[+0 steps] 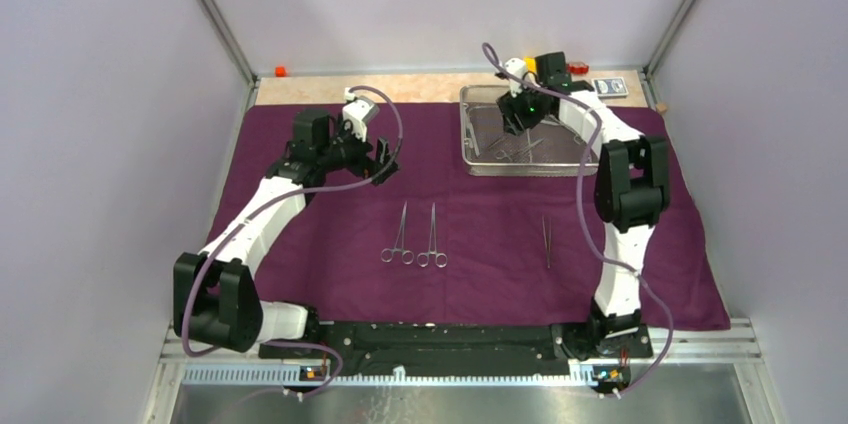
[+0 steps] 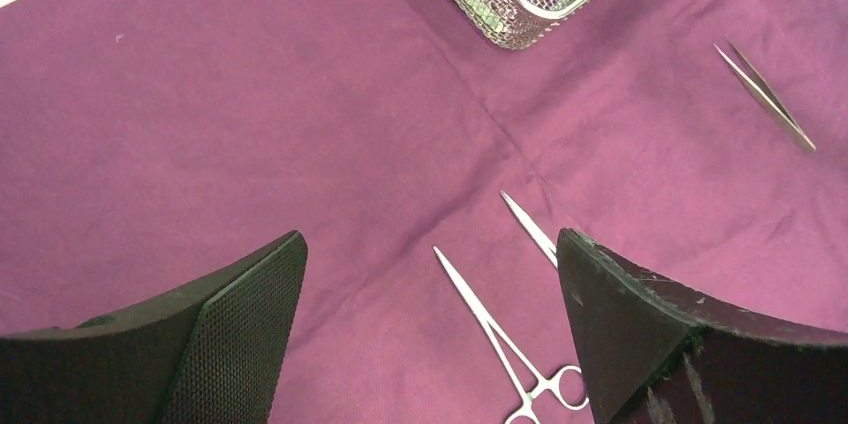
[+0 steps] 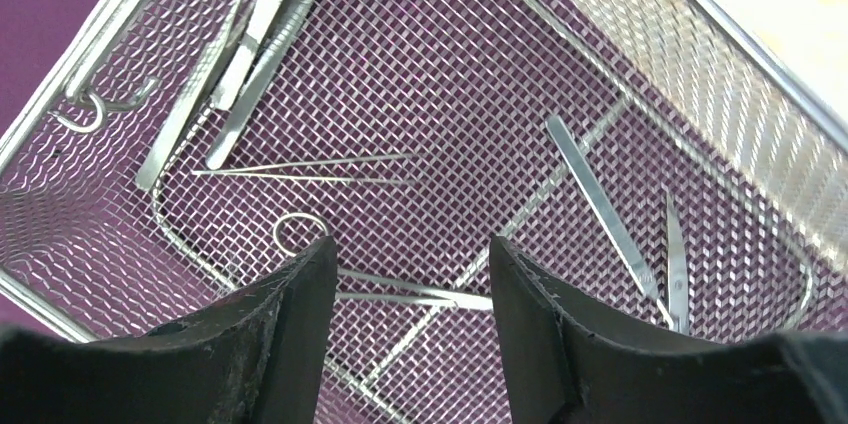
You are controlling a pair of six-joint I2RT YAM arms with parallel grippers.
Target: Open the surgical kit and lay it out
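A metal mesh tray [image 1: 530, 171] at the back right holds several instruments, among them tweezers [image 3: 300, 163], scissor-like tools and flat handles. My right gripper hangs over it, open, with instruments visible beneath. On the purple cloth, two scissor-like instruments [image 1: 398, 247] [image 2: 478, 312] lie side by side at the front centre, rings toward the front edge, and tweezers [image 1: 547, 244] lie to their right. My left gripper stands open above the cloth, left of and above those two instruments, nothing between its fingers.
A pale strip [image 1: 350, 89] runs along the back, with small red and yellow items and a boxed item [image 1: 609, 88] at the right. The cloth's left part is clear apart from the left arm.
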